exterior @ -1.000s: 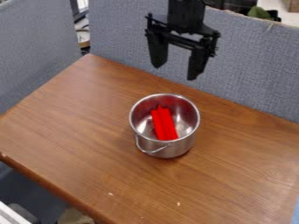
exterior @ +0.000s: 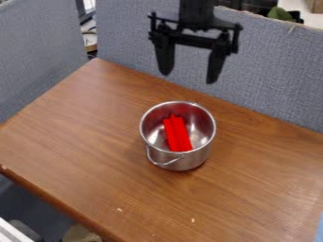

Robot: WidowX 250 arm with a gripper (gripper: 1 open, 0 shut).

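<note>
A steel pot (exterior: 201,151) with a thin bail handle stands on the wooden table, and a red block (exterior: 176,133) lies inside it. High above and behind the pot, against the grey padded backdrop, my black gripper (exterior: 190,60) hangs open, its two fingers wide apart with nothing between them. The gripper looks slightly blurred.
The wooden table (exterior: 70,142) is bare around the pot, with room on both sides. Grey padded walls (exterior: 271,80) border it at the back and left. A dark gap and some white objects lie past the table's front left edge.
The gripper has shifted and turned slightly over the last second, staying high and open above the back of the table. The pot and red block have not moved.
</note>
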